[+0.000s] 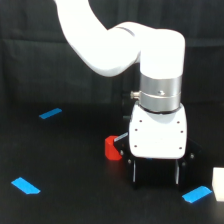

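Note:
A white robot arm reaches down from the top of the camera view, and its gripper (155, 172) hangs low over the dark table, its two thin fingers apart with nothing visible between them. Behind it, to the left, is a red object (112, 148), partly hidden by the gripper body.
The dark table (70, 160) carries blue tape strips at the back left (50, 113), front left (25, 185) and front right (197, 194). A pale block (217, 184) is cut off at the right edge. The left of the table is clear.

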